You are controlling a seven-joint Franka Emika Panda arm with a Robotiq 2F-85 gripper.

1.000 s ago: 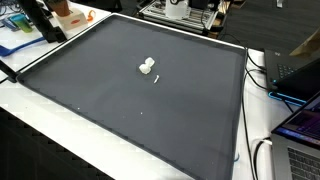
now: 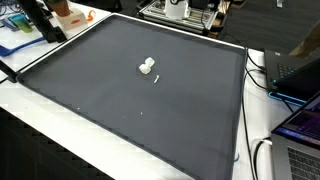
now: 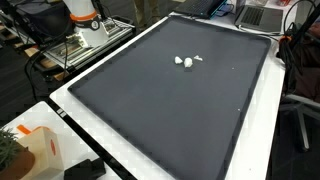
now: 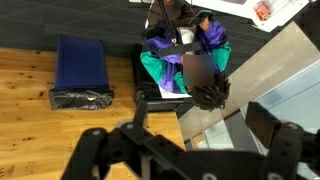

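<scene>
Small white pieces (image 2: 146,66) lie close together on a dark grey board, with a smaller white bit (image 2: 156,79) beside them. From the opposite side, in exterior view 2, the white pieces (image 3: 188,62) sit toward the board's far edge. My gripper is open in the wrist view, its two dark fingers wide apart and nothing held between them. It points away from the board, and the white pieces are out of that view. Neither exterior view shows the gripper.
Most of the dark board (image 2: 150,115) is bare. Laptops (image 2: 300,125) and cables border one side; a plant pot (image 3: 15,155) stands at a corner. The wrist view shows a wooden wall, a dark blue object (image 4: 82,62) and a person in a purple and green jacket.
</scene>
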